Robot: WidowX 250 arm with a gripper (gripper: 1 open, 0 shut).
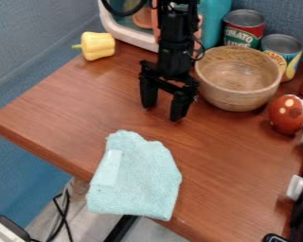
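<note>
My black gripper point(162, 104) hangs low over the wooden table, just left of a wooden bowl point(237, 90), its two fingers apart with nothing seen between them. A pale mint cloth point(133, 180) lies folded on the table toward the front, hanging near its edge.
Behind stand a tomato can point(242, 33), another can point(283, 52) and a white appliance. A yellow pepper-like object point(96, 45) sits at the back left, a red spotted egg-like object point(287, 115) at the right, with black equipment along the right edge. The table's left part point(65, 123) is otherwise clear.
</note>
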